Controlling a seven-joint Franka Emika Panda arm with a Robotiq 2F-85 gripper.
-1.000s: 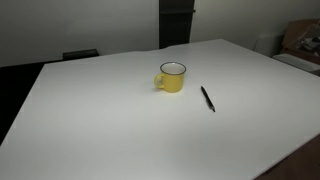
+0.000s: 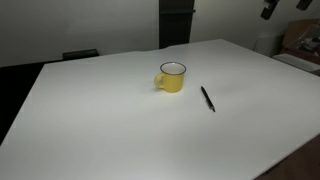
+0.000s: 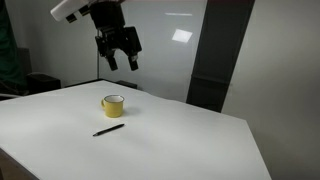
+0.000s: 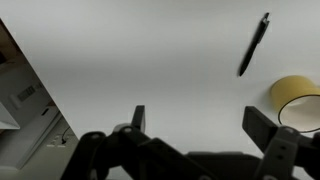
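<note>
A yellow mug with a dark rim and pale inside stands upright on the white table; its handle faces left in both exterior views. Close by lies a black pen, apart from the mug. In exterior view 2, my gripper hangs well above the table, over and beyond the mug and pen. Its fingers are open with nothing between them. Looking down in the wrist view, the pen is at the upper right and the mug is partly cut off at the right edge.
Most of the table is bare. A box with items sits beyond the table's right edge in exterior view 1. The table's edge shows at the left in the wrist view, with pale objects beyond it.
The mug and pen have not moved.
</note>
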